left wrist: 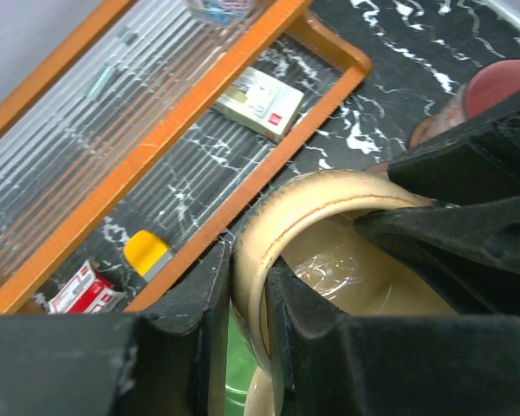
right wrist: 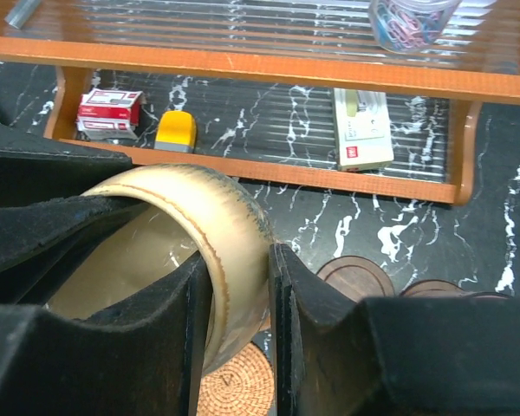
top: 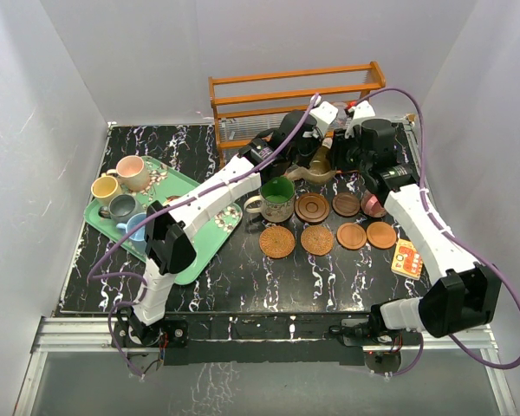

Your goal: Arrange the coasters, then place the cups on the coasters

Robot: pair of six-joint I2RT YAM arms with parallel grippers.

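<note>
A cream-coloured cup with a brown-edged rim hangs between my two grippers, above the coasters and near the wooden rack. My left gripper is shut on its rim, one finger inside and one outside. On the other side, my right gripper stands part open, with the cup's wall between its fingers. Below lie dark wooden coasters, woven coasters and lighter brown coasters. The grippers hide part of the cup in the top view.
A green-lined mug stands just left of the coasters, and a pink cup to the right. The wooden rack spans the back. Several mugs sit on the green tray. The front counter is clear.
</note>
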